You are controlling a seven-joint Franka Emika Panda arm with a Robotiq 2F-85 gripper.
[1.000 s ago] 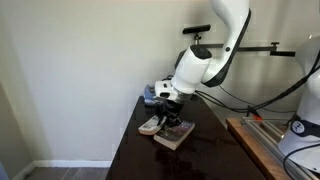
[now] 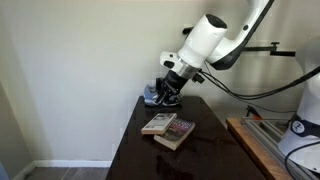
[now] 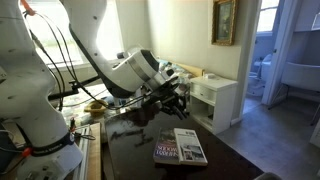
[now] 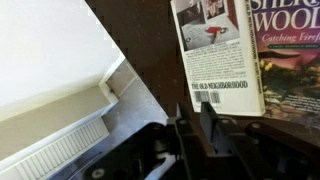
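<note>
Two paperback books lie side by side on the dark table. One shows a white back cover, the white-backed book [image 2: 158, 123] [image 3: 190, 147] [image 4: 218, 75]. Beside it is the colorful-covered book [image 2: 175, 135] [image 3: 165, 152] [image 4: 290, 70]. My gripper [image 2: 161, 92] hangs above the table by the books, apart from both in exterior view 1. Its two dark fingers stand close together in the wrist view, by the lower edge of the white-backed book. Nothing clearly shows between them, and how far they are closed is hard to make out.
Blue-grey items [image 2: 152, 96] sit at the table's far end in exterior view 1. A white shelf unit [image 3: 215, 100] stands beyond the table in exterior view 2. Bare dark tabletop [image 2: 140, 155] lies in front of the books.
One second ago my gripper was down at the white-backed book. My gripper was down by that book about a second ago; now it has risen clear of it.
</note>
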